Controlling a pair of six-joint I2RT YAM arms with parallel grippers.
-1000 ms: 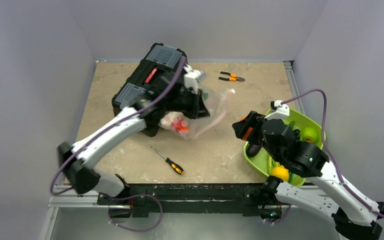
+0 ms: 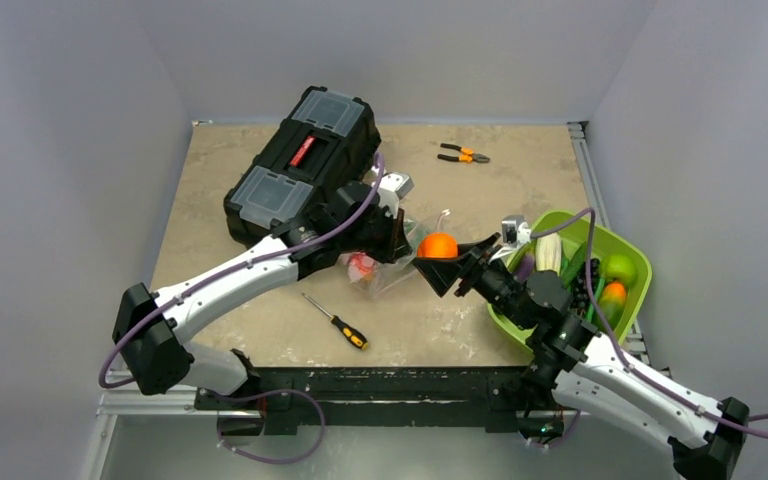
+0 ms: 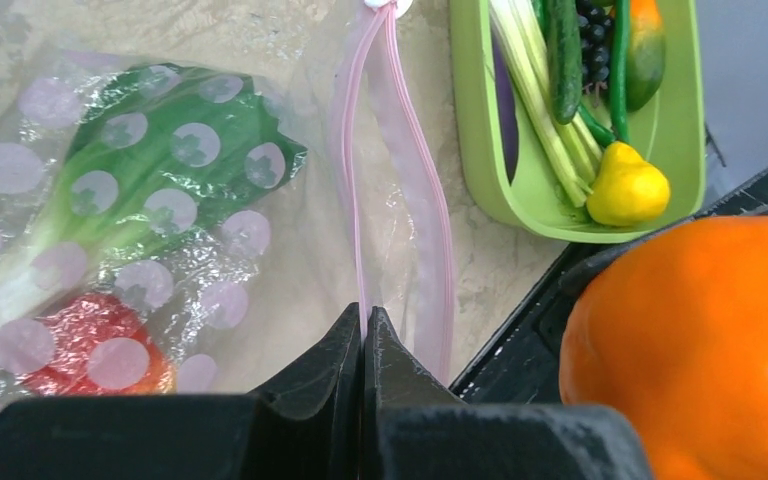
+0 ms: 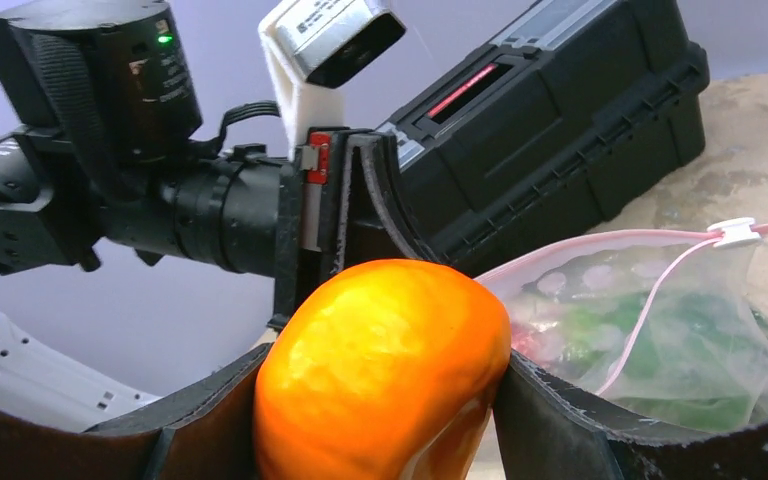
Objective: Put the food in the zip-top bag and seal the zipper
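The clear zip top bag [image 3: 300, 235] with pink dots holds a leafy green vegetable [image 3: 180, 130] and something red [image 3: 100, 340]. My left gripper is shut on one pink zipper edge of the bag. The two zipper edges stand apart, and a white slider [image 4: 735, 232] sits at one end. Round and glossy, an orange food item [image 4: 385, 370] is gripped between the fingers of my right gripper [image 2: 438, 262], which touch it on both sides. From above, it hangs at the bag's right side, close to the mouth; whether it touches the bag cannot be told.
A green bin [image 2: 643, 280] of vegetables and fruit stands at the right, partly under the right arm. The black toolbox [image 2: 305, 165] is behind the left arm. A screwdriver [image 2: 348, 331] lies in front, pliers [image 2: 464, 154] at the back.
My right gripper has moved left from over the bin's edge to the bag, carrying the orange food. The left gripper and bag edge shifted slightly; the mouth now spreads wider.
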